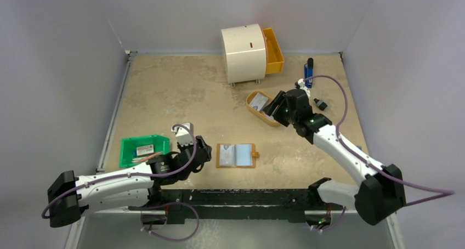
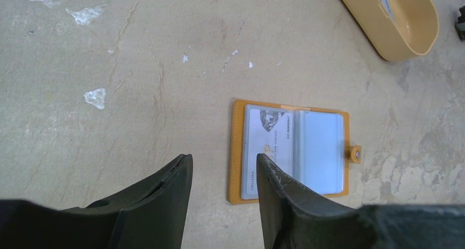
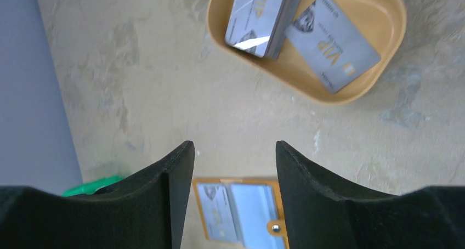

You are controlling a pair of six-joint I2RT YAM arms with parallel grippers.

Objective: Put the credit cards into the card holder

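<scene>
The card holder (image 1: 243,155), an open tan frame with clear sleeves, lies at the front middle; a VIP card (image 2: 268,150) shows in its left side. A tan oval tray (image 1: 252,107) behind it holds VIP cards (image 3: 332,42). My left gripper is left of the holder, raised above the table, fingers apart with nothing between them. My right gripper hangs over the near side of the card tray, open and empty.
A green bin (image 1: 129,150) with small items stands at the left. A white drum (image 1: 242,57) with a yellow drawer is at the back. A blue tool (image 1: 308,79) and a dark object (image 1: 321,104) lie at the right.
</scene>
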